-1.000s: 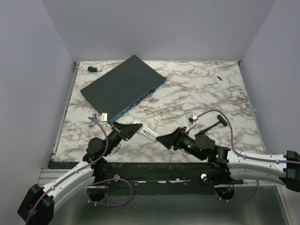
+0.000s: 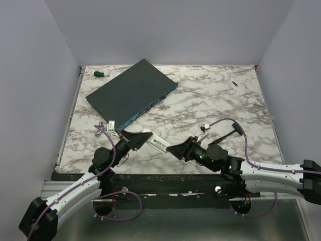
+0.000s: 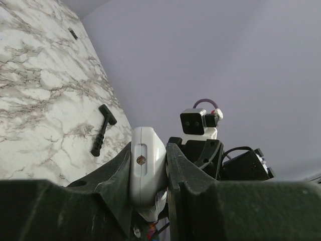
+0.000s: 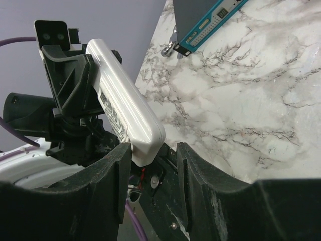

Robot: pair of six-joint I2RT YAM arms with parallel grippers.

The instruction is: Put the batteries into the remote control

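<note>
A white remote control (image 2: 158, 143) is held in the air between my two grippers above the front of the table. My left gripper is shut on one end of it; in the left wrist view that end points at the camera. My right gripper is at the other end, whose rounded tip is at its fingertips in the right wrist view, not closed on it. The remote's long side and part of its slotted face show in the right wrist view. I cannot make out batteries on it.
A dark slab (image 2: 131, 93) with a blue edge lies at back left, with a green screwdriver (image 2: 99, 74) beyond and metal items (image 4: 168, 49) beside it. A black hammer (image 3: 103, 128) lies at right, a small dark object (image 2: 234, 83) at back right. The middle right is clear.
My right gripper and wrist have shifted very slightly in the top view. The left arm and the remote look unmoved.
</note>
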